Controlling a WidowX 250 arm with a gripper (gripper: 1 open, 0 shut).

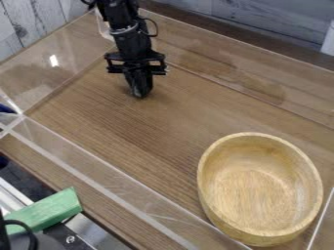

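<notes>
My black gripper (137,80) reaches down from the top of the camera view to low over the wooden table (144,146), in its upper left part. Its fingertips are dark and small in the view, so I cannot tell whether they are open or shut, or whether anything is between them.
A large round wooden bowl (259,186) sits at the lower right. A green block (42,211) lies off the table at the lower left, near clear plastic edging. The middle of the table is clear.
</notes>
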